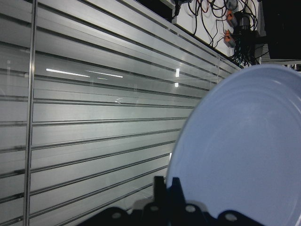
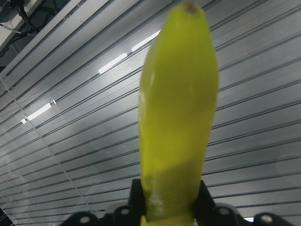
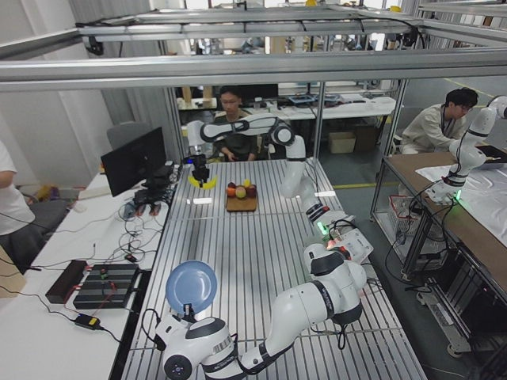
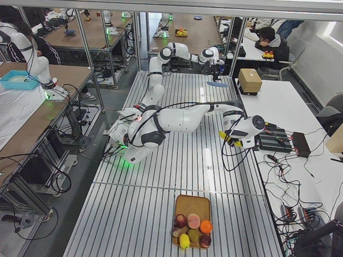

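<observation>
A blue plate [image 3: 192, 283] is gripped at its rim by my left gripper [image 3: 187, 313], at the near left of the slatted table; it fills the right of the left wrist view [image 1: 240, 141]. At the far left end my right gripper [image 3: 201, 176] is shut on a yellow banana [image 2: 176, 108], held above the table. A wooden tray [image 3: 242, 207] of mixed fruit, among them an orange [image 4: 205, 226], a lemon [image 4: 184, 241] and apples, sits at the far middle, right of the banana in the camera left view.
The middle of the slatted table [image 3: 238, 245] is clear. A side desk [image 3: 55, 214] with cables, power units and a monitor [image 3: 133, 161] runs along the left. Aluminium frame bars cross overhead. People sit beyond the table.
</observation>
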